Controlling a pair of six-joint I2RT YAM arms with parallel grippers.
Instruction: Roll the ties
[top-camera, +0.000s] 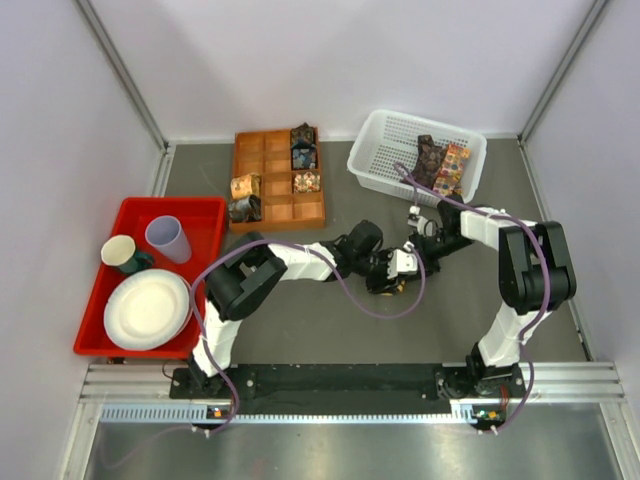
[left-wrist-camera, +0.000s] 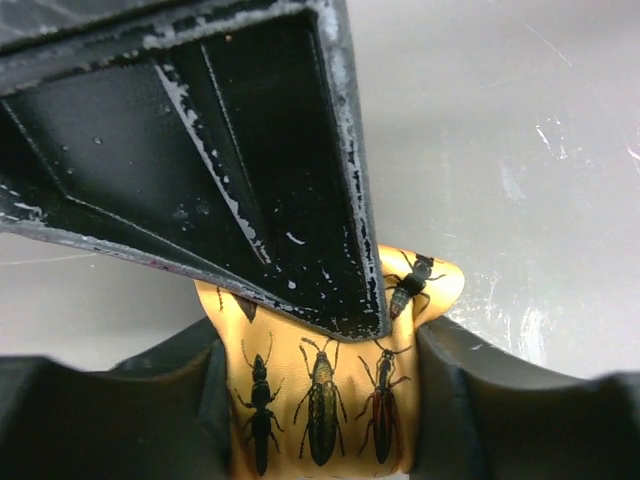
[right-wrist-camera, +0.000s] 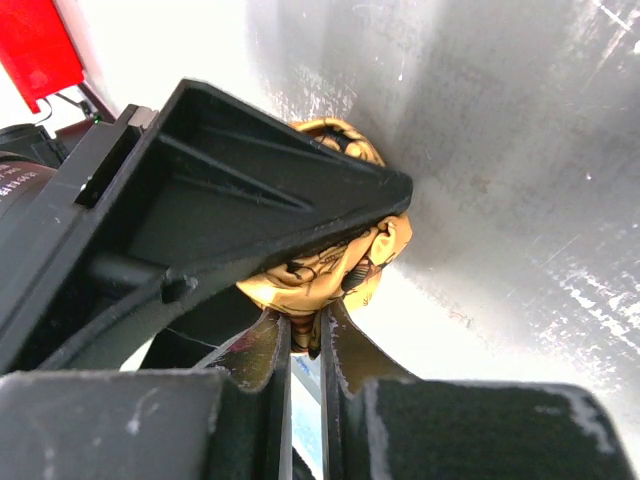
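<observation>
A yellow-orange tie with a beetle print (left-wrist-camera: 322, 405) is bunched into a small bundle over the grey table. In the left wrist view my left gripper is shut on it, one finger at each side. A black finger of the other gripper crosses above and touches the bundle. In the right wrist view my right gripper is shut on a pinched bit of the crumpled tie (right-wrist-camera: 330, 275), while a left finger (right-wrist-camera: 270, 190) lies across the cloth. From above the grippers meet, hiding most of the tie (top-camera: 400, 287).
A wooden divided box (top-camera: 277, 190) at the back holds several rolled ties and has empty compartments. To its right stands a white basket (top-camera: 385, 150) with patterned ties. A red tray (top-camera: 215, 215) with dishes sits left. The front table is clear between the arms.
</observation>
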